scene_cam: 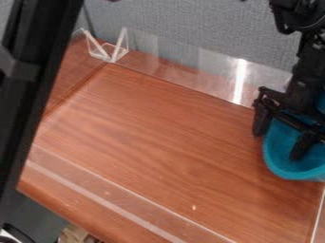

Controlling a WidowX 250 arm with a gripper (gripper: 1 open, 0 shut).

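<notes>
My black gripper (282,123) is at the right edge, reaching down into a turquoise bowl (282,161), whose inside it largely hides. Its fingers are spread, one near the bowl's left rim; whether anything is between them is hidden.
The wooden table (146,142) is clear in the middle. A clear corner bracket sits at the back left, by a clear barrier along the grey wall. A dark vertical bar fills the left foreground.
</notes>
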